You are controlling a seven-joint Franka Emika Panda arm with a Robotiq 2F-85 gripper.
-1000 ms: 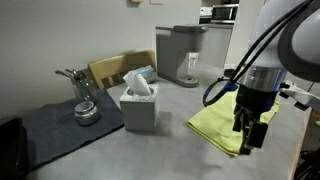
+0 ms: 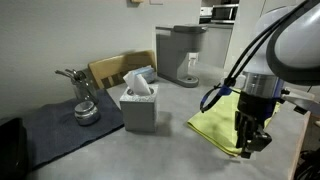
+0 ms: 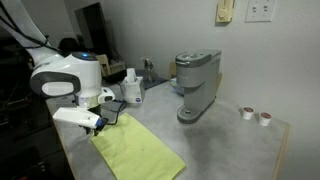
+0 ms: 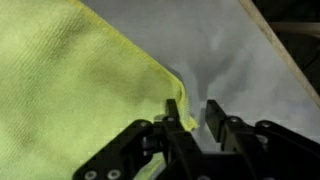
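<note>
A yellow-green cloth lies spread on the table, one corner towards the arm. In the wrist view the cloth fills the left side, and its corner bunches slightly between the fingertips. My gripper is down at that corner, its fingers part open with a gap still showing between them. From the side, the gripper is at the cloth's near edge. In the second exterior view the gripper is at the cloth's left corner, partly hidden by the arm.
A tissue box stands left of the cloth, near a metal pot on a dark mat. A grey coffee machine stands behind the cloth. Two small cups sit far right. Much of the grey table is bare.
The gripper has come down slightly towards the cloth's corner, and its fingers look closer together than before. The cloth lies in the same place.
</note>
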